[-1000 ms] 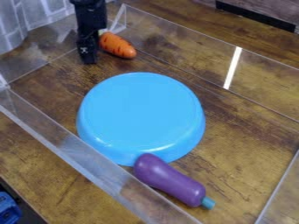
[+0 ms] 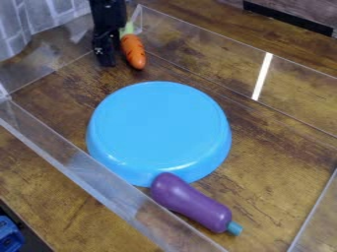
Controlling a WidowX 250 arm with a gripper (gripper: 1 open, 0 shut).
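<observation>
My dark gripper (image 2: 108, 44) is low at the top left, in the back corner by the clear wall, just left of a toy carrot (image 2: 133, 51), whose green top points toward the back. Whether the gripper is open or shut is too dark and small to tell. An upturned blue bowl or plate (image 2: 158, 128) lies in the middle, and a purple eggplant (image 2: 192, 202) lies at its lower edge.
Clear plastic walls (image 2: 79, 172) border the wooden surface (image 2: 270, 162). The right side of the surface is free. A blue object (image 2: 7, 236) is at the lower left edge.
The carrot has turned more upright in the view, its tip now nearer the front and its green top showing. The gripper has shifted only slightly.
</observation>
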